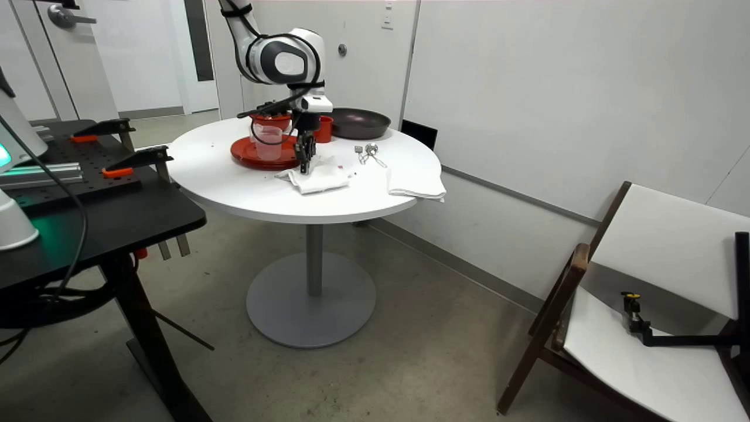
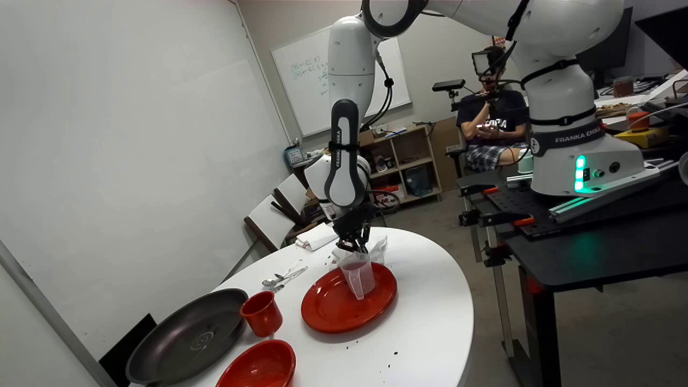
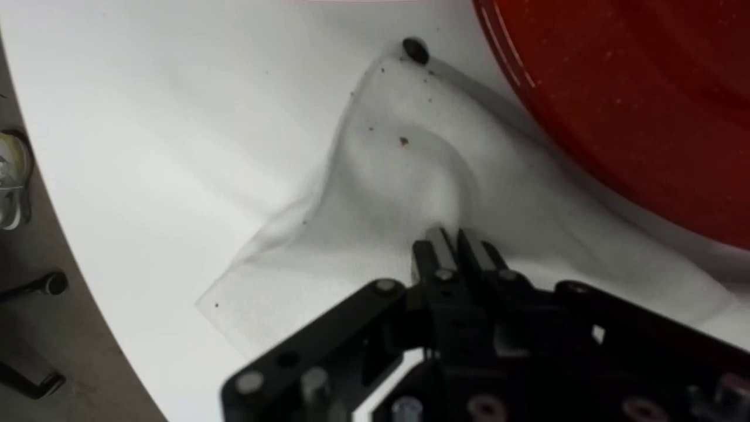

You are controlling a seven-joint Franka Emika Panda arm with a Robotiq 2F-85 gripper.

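Observation:
A crumpled white cloth [image 1: 323, 180] lies on the round white table, beside the red plate [image 1: 247, 156]. My gripper [image 1: 304, 169] points straight down onto it. In the wrist view the gripper has its fingers close together, and a raised fold of the cloth [image 3: 394, 186] runs in between the tips. How much fabric is pinched is hidden. From the other side, the plastic cup [image 2: 358, 276] standing on the plate hides part of the gripper and the cloth.
A red bowl [image 2: 261, 367], a red mug [image 2: 262, 314] and a dark pan [image 2: 187, 338] share the table. Utensils [image 1: 369, 152] and a second folded white cloth [image 1: 416, 183] lie on the right. Bare table [image 3: 162, 140] shows left of the crumpled cloth in the wrist view.

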